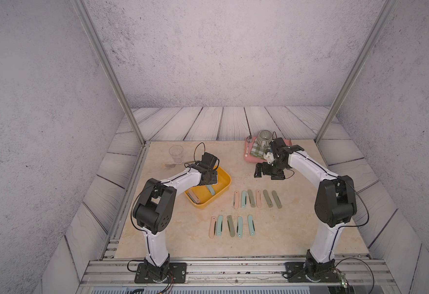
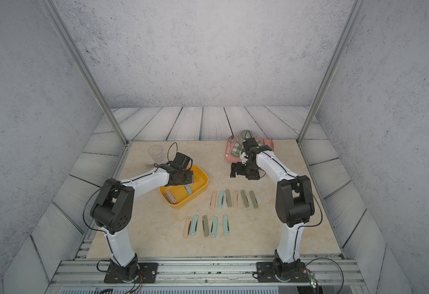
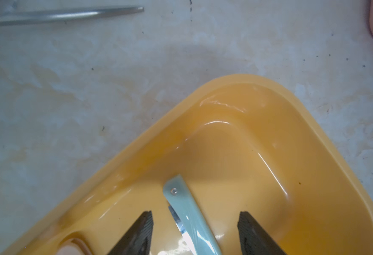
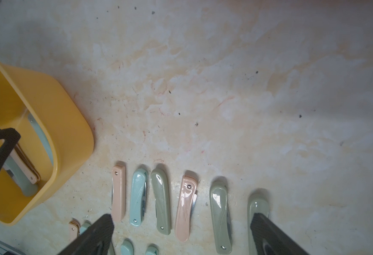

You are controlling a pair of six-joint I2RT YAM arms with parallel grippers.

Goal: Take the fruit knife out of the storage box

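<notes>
The yellow storage box [image 1: 227, 187] stands at centre-left. A pale teal folding fruit knife [image 3: 193, 221] lies on its floor, blade partly showing. My left gripper is inside or just over the box, its fingers [image 3: 139, 238] apart on either side of the knife's handle, with a visible gap to it; how high they are above it I cannot tell. At the box's other end lie a pink knife [image 4: 26, 165] and a grey-green knife [image 4: 21, 176]. My right gripper hangs open right of the box, holding nothing.
Two rows of folding knives lie in front and to the right, including a pink one [image 4: 186, 208]. A fork [image 3: 67, 15] and a clear cup [image 1: 176, 153] sit behind the box. A pink tray [image 1: 250, 155] stands at back right. Bare table separates box and tray.
</notes>
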